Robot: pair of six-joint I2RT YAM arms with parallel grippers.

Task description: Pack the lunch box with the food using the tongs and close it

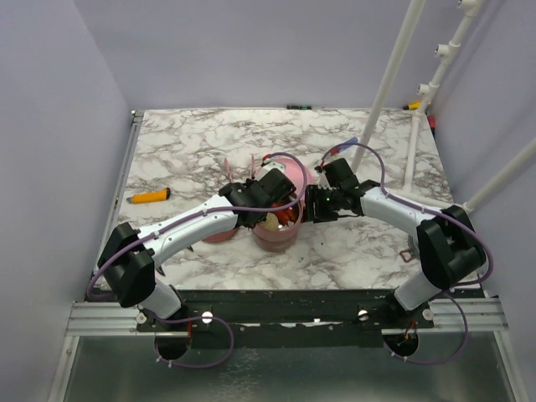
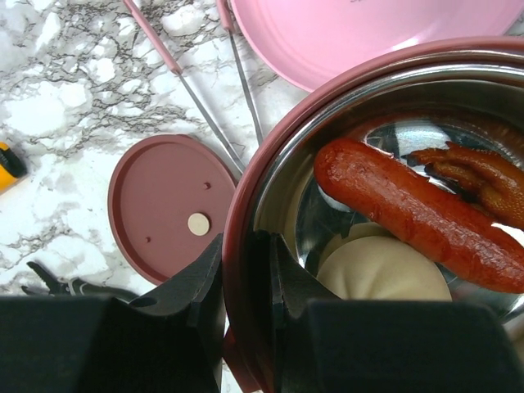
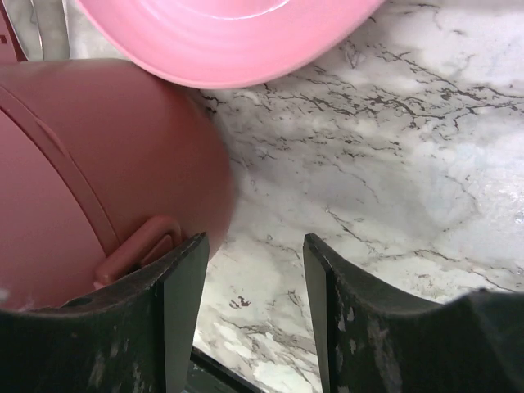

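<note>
The lunch box (image 1: 275, 239) is dusty red outside with a steel lining, and it looks tipped. Inside it lie a sausage (image 2: 422, 214), a browned piece of food (image 2: 479, 182) and a pale bun (image 2: 383, 270). My left gripper is shut on the lunch box's left rim. At the right side, my right gripper is part open with a gap between its fingers; its left finger (image 3: 187, 282) is beside the small side handle (image 3: 139, 250), contact unclear. Behind the box lies a pink plate (image 1: 296, 172), partly hidden.
A round red lid (image 2: 170, 205) lies left of the box, near two pink-handled utensils (image 2: 155, 47). A yellow-orange tool (image 1: 149, 195) is farther left. A blue-handled tool (image 1: 347, 145) lies back right. The marble front right is mostly clear, with a reddish item near my right arm.
</note>
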